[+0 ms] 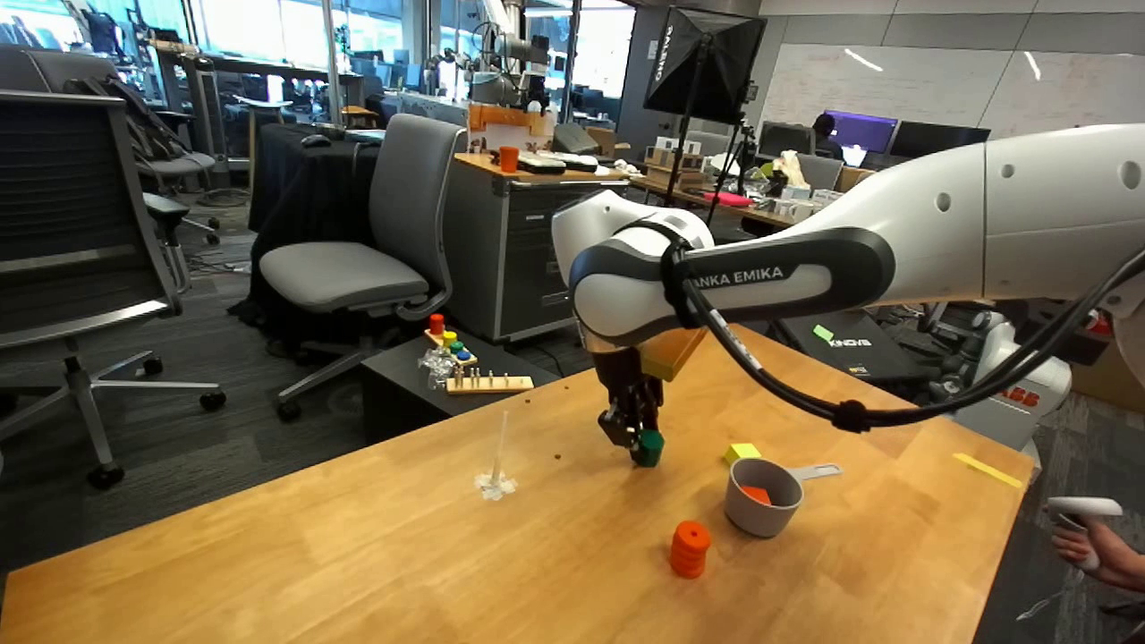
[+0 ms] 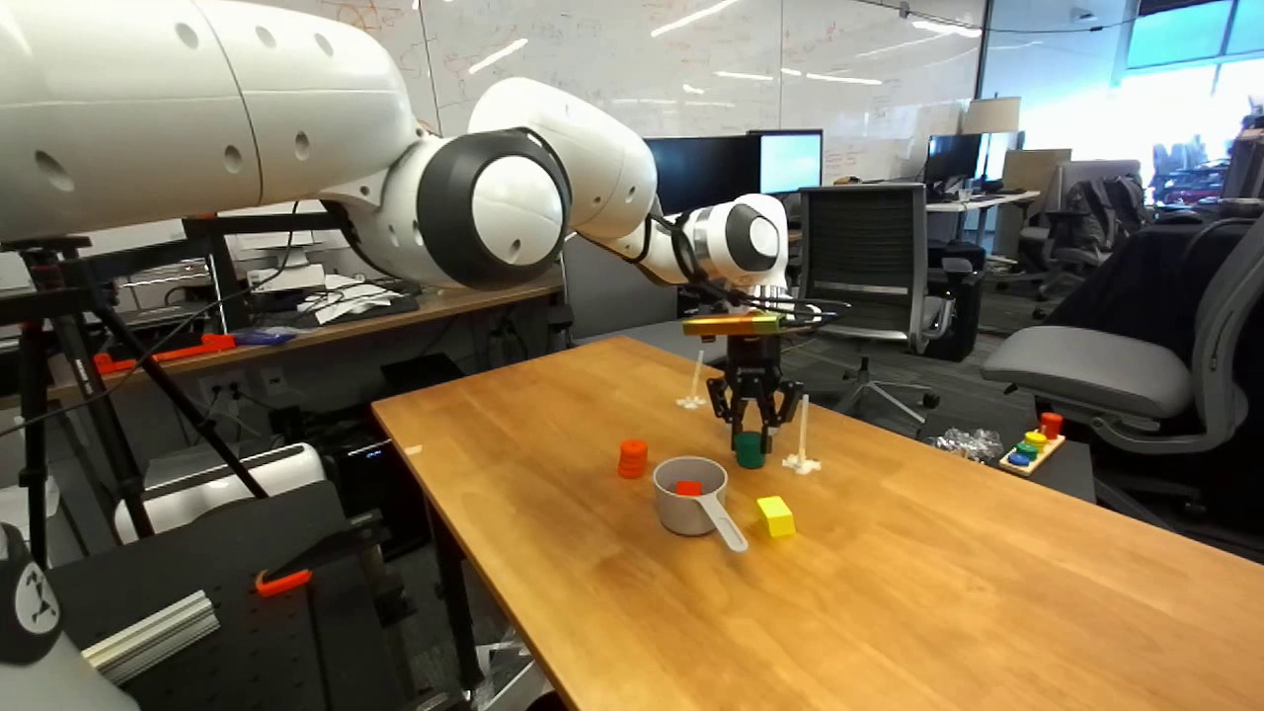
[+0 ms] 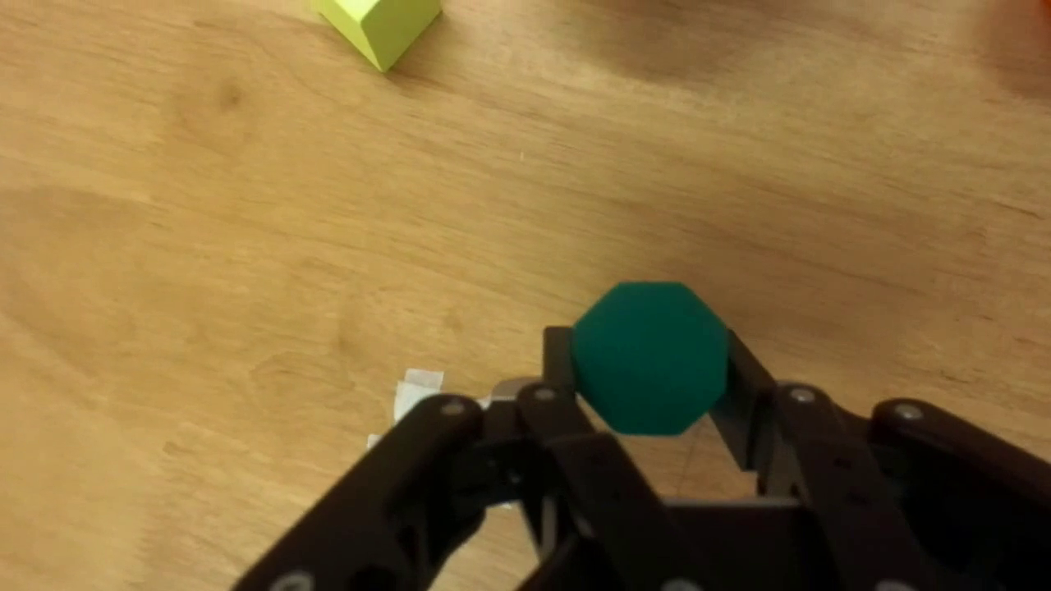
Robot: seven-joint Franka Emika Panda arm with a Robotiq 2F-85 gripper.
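A dark green block (image 3: 650,359), eight-sided from above, sits between my two fingers in the wrist view. Both fingertips touch its sides, and my gripper is shut on it. In exterior view 1 the green block (image 1: 648,449) is at the lower end of my gripper (image 1: 633,435). From exterior view 2 the green block (image 2: 749,449) appears at tabletop level beneath the gripper (image 2: 751,429); whether it touches the wood I cannot tell.
A grey measuring cup (image 2: 676,511) holds something red (image 2: 688,487). Near it are a yellow block (image 2: 776,515) and a stack of orange discs (image 2: 633,458). Two thin upright pegs stand on the table, one peg (image 2: 803,434) close beside the gripper. The table's front (image 1: 322,580) is clear.
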